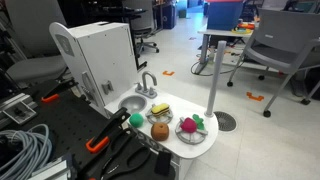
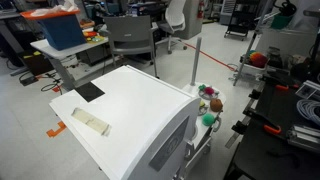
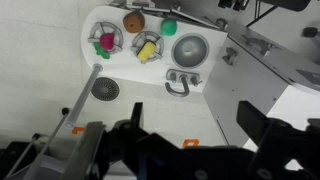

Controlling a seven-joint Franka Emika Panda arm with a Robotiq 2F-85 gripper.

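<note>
In the wrist view my gripper stands open, its dark fingers wide apart and nothing between them. Below it lies a small white play-kitchen counter. A pink-red item with green leaves sits on one burner. The other burner carries a yellow item. Near the counter's edge are a brown round item and a green round item, the green one beside the round sink. A grey faucet rises behind the sink. No item touches the gripper.
A white cabinet stands tall at the sink end of the counter, and a white post rises at the other end. Black table with coiled cables borders the front left. Chairs stand farther back.
</note>
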